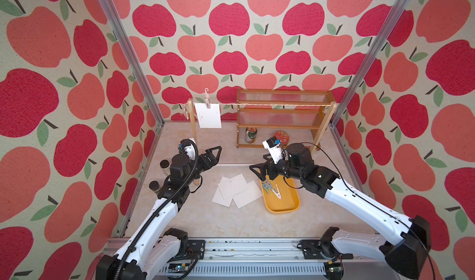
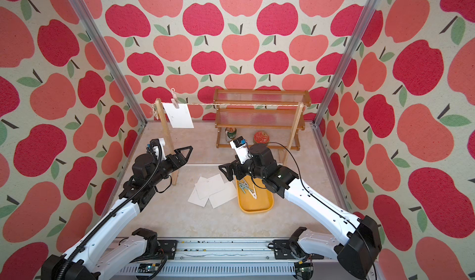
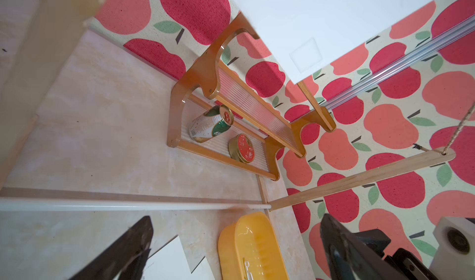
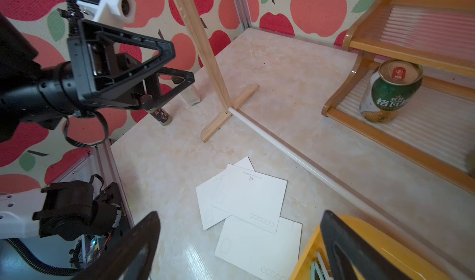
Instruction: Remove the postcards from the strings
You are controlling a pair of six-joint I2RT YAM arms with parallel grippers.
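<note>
One white postcard (image 1: 207, 116) hangs from the string (image 1: 267, 103) near the left post, held by a pale clothespin (image 1: 207, 96). It fills the top of the left wrist view. My left gripper (image 1: 213, 156) is open, below and a little right of that card, with nothing between its fingers. My right gripper (image 1: 259, 171) is open and empty above the yellow tray's (image 1: 292, 205) far left part. Several white postcards (image 1: 232, 190) lie overlapping on the table, left of the tray, which holds loose clothespins (image 1: 276, 193).
A wooden rack (image 1: 277, 114) behind the string holds a can (image 1: 250, 134) and a red-lidded tin (image 1: 281, 137). A white bar runs along the table between the posts. Jars (image 1: 154, 187) stand at the left edge.
</note>
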